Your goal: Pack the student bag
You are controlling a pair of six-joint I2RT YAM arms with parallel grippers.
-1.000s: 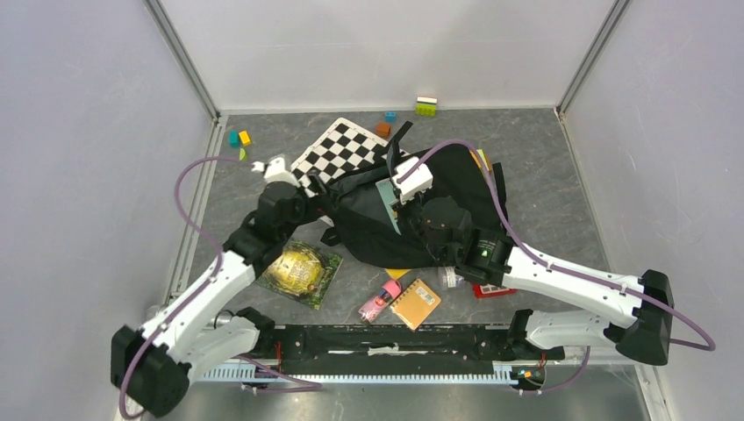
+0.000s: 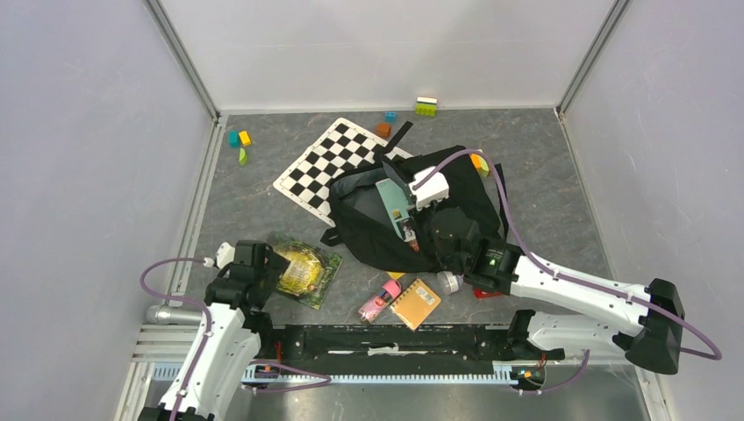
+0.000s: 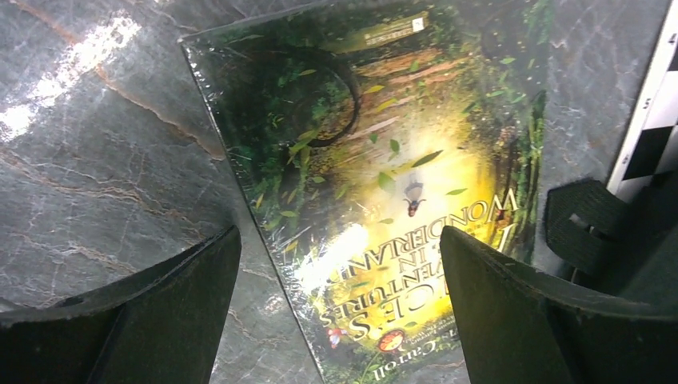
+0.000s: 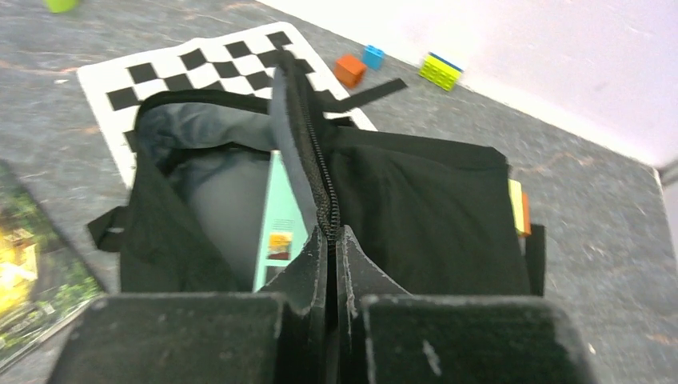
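A glossy Alice book lies flat on the floor at the front left, left of the black bag. My left gripper is open over the book, nothing held. My right gripper is shut at the bag's raised zipped edge, whose zipper runs down to the fingertips; whether it is pinched between them I cannot tell. A green item stands inside the open bag.
A pink bottle, an orange notebook and a red item lie in front of the bag. A checkerboard and small coloured blocks lie behind it.
My left arm has moved from beside the bag down and toward the front left, over the book. The right arm has shifted slightly toward the front right.
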